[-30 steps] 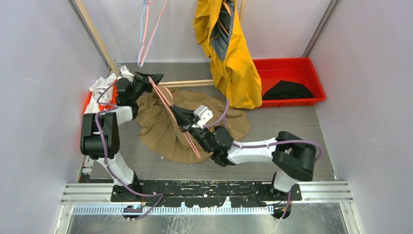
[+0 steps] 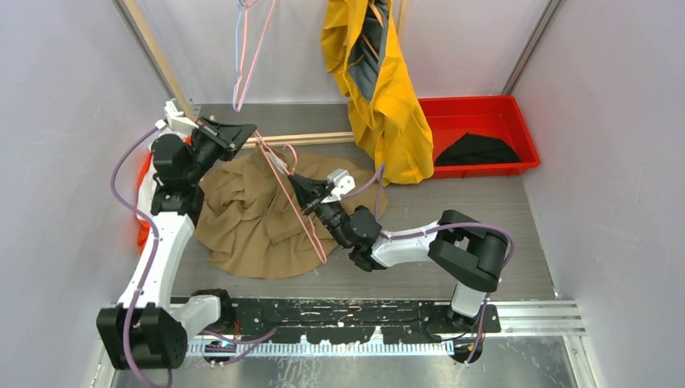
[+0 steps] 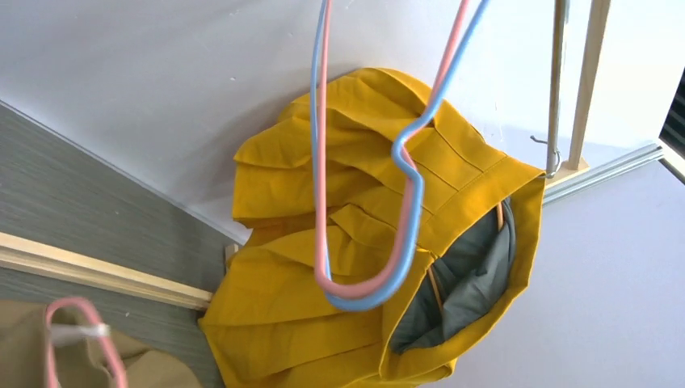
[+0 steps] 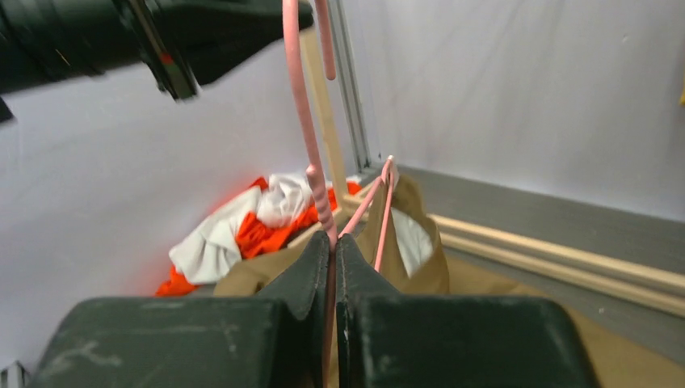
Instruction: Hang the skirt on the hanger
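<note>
A brown skirt (image 2: 242,210) lies bunched beneath the arms, with part raised alongside a pink hanger (image 2: 311,230); in the right wrist view its raised fold (image 4: 424,250) stands at the hanger. My right gripper (image 2: 295,179) is shut on the pink hanger, as the right wrist view (image 4: 331,267) also shows. My left gripper (image 2: 246,133) is at the upper end of that hanger; whether its fingers are open is hard to see, and they are not visible in the left wrist view.
Pink and blue hangers (image 3: 359,295) hang at the back, beside a yellow skirt (image 2: 388,137). A red bin (image 2: 517,137) with dark cloth sits back right, and red and white cloths (image 4: 202,250) lie at left. Wooden bars (image 2: 315,139) cross the floor.
The left arm has risen and straightened toward the front left. The held hanger has shifted slightly, and the brown skirt has moved leftward. The right arm has moved a little.
</note>
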